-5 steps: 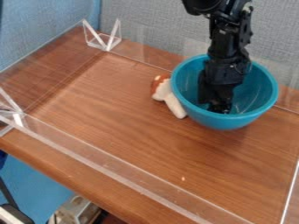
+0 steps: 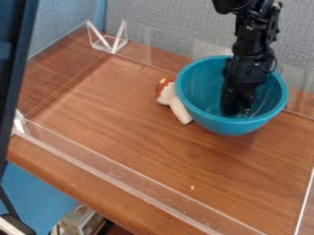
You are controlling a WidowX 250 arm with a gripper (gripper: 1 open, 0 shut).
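A teal bowl (image 2: 203,110) sits at the right of the wooden table. My black gripper (image 2: 237,101) reaches down into it from above, its tips low inside the bowl; whether they are open or shut is hard to make out. Just left of the bowl lies a pale object with a red part (image 2: 175,103), partly behind the rim.
A clear plastic bracket (image 2: 106,37) stands at the back left corner, near grey fabric walls. Clear low strips edge the table. The middle and front of the tabletop are bare.
The gripper and arm are a little further to the right over the bowl than they were a second ago. The bowl has moved very little.
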